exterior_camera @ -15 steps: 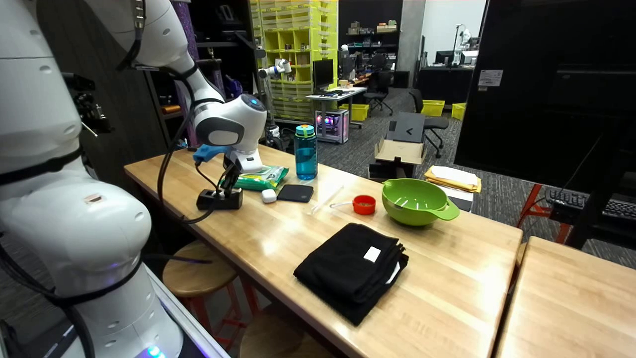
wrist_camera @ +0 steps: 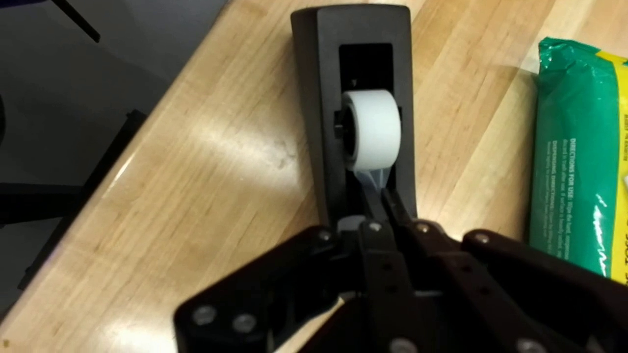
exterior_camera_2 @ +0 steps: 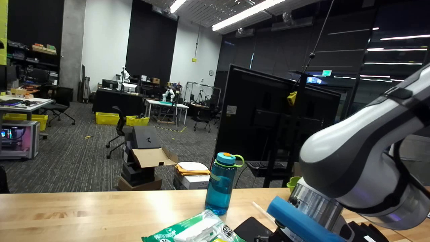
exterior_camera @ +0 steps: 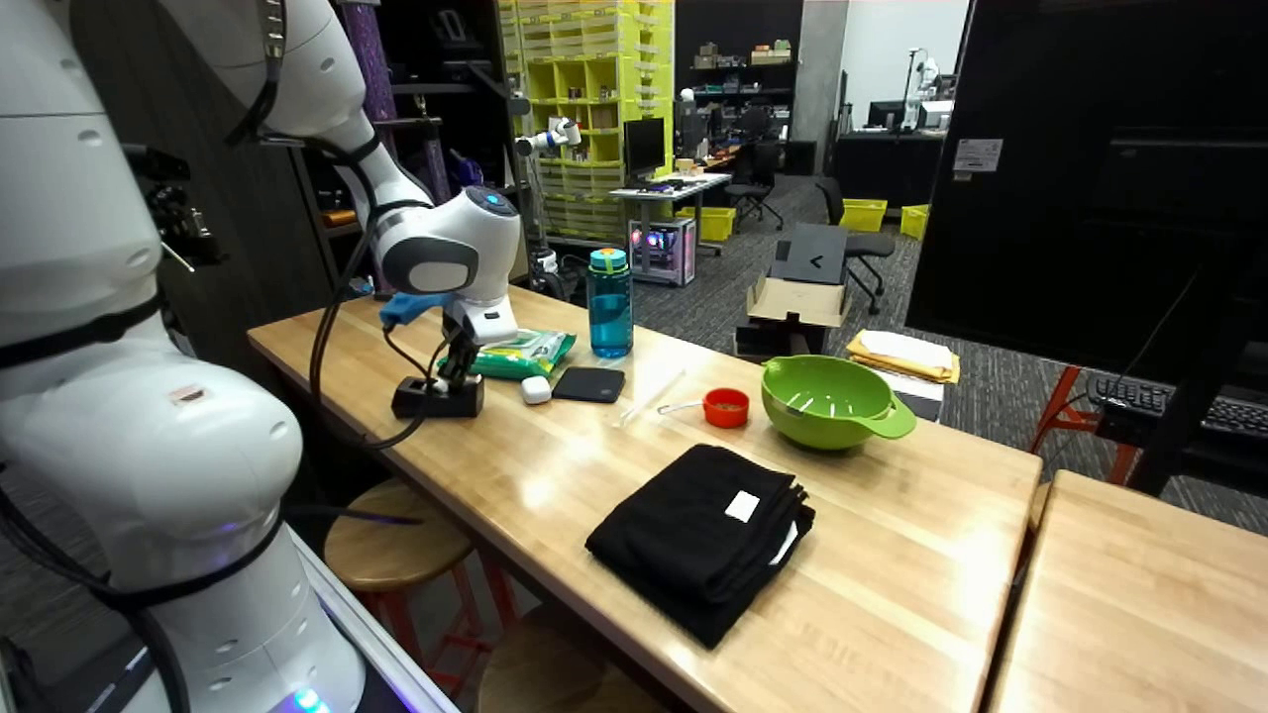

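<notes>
A black tape dispenser (wrist_camera: 307,106) rests on the wooden table, its white tape roll (wrist_camera: 378,129) seated in the slot. Clear tape (wrist_camera: 372,178) runs from the roll down to the tips of my gripper, which is shut over the dispenser's front part. Whether the film lies between the fingers or only against them, I cannot tell. From the side, the gripper (exterior_camera: 453,378) reaches down to the dispenser (exterior_camera: 437,398) near the table's left edge. In exterior view 2 the arm hides the dispenser.
Close by lie a green wipes pack (exterior_camera: 523,355), a small white case (exterior_camera: 536,390) and a black flat pouch (exterior_camera: 589,384). A blue bottle (exterior_camera: 609,303) stands behind. Further right are a red cup (exterior_camera: 726,408), a green colander (exterior_camera: 829,402) and folded black cloth (exterior_camera: 695,535).
The arm's wrist has shifted slightly left and tilted a little in exterior view 1. The fingertips stay at the dispenser, which has not visibly moved.
</notes>
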